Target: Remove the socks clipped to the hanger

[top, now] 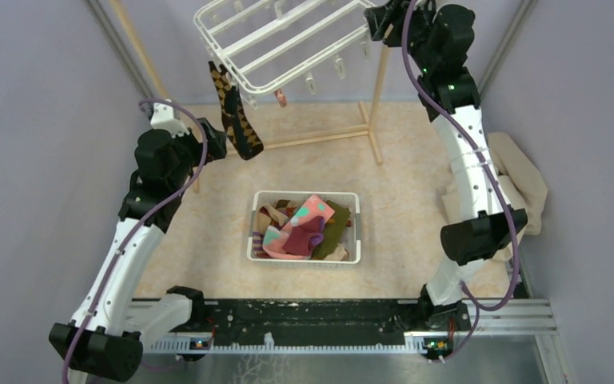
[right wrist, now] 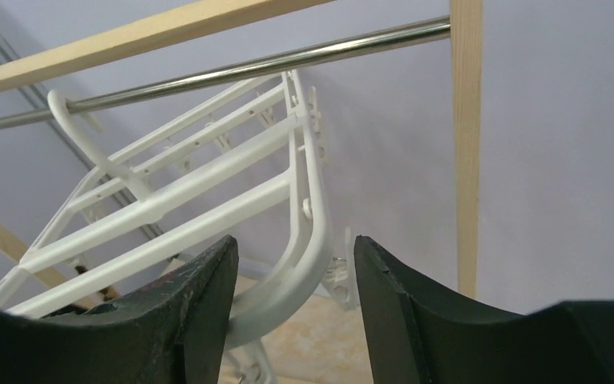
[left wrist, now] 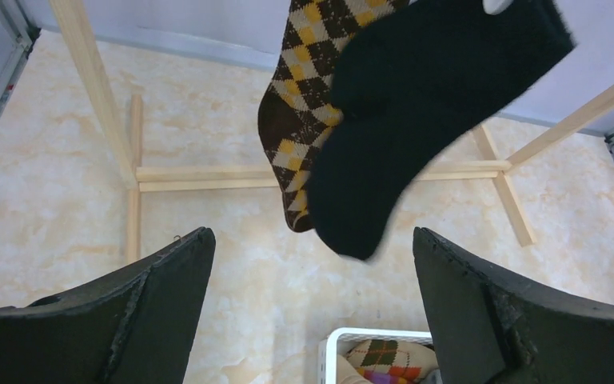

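Observation:
The white hanger [top: 276, 36] hangs tilted at the top of the top view, with clips along its rim. From its left end dangle a brown-and-yellow checkered sock [left wrist: 296, 104] and a black sock [left wrist: 432, 96], overlapping in the left wrist view. My left gripper [top: 214, 142] is open just left of the socks, nothing between its fingers. At the hanger's right corner, my right gripper [top: 380, 24] is shut on the frame; in the right wrist view the white corner tube [right wrist: 296, 284] runs between its fingers. A small pinkish piece [top: 281, 98] hangs from the front rim.
On the floor a white basket [top: 251, 232] holds several colored socks. Behind stands a wooden rack [top: 312, 140] with a metal rod [right wrist: 264, 69]. Beige cushions [top: 520, 176] lie at the right wall. Floor around the basket is clear.

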